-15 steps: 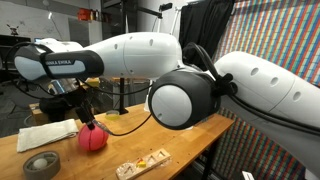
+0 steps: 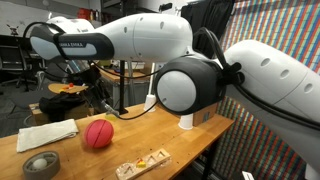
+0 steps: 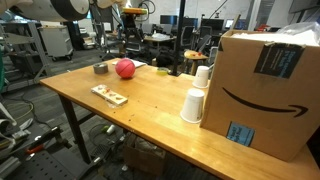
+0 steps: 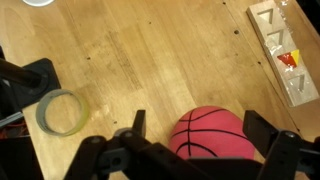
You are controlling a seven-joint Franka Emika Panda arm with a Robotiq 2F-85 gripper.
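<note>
A red ball with dark seams (image 2: 98, 133) rests on the wooden table, near the grey tape roll (image 2: 41, 165). My gripper hangs above the ball, apart from it. In the wrist view its two dark fingers stand wide apart, with the ball (image 4: 208, 138) showing below and between them. Nothing is held. The palm side of the gripper hides the ball's lower part in that view.
A pale wooden holder (image 3: 109, 95) lies in front of the ball. Behind the tape is a folded white towel (image 2: 47, 135). White cups (image 3: 192, 105) and a large cardboard box (image 3: 262, 95) occupy the far end. Mid-table is mostly clear.
One second ago the gripper was lower, in front of the ball's top. It has since risen and shifted right in exterior view 1, and the ball shows more fully.
</note>
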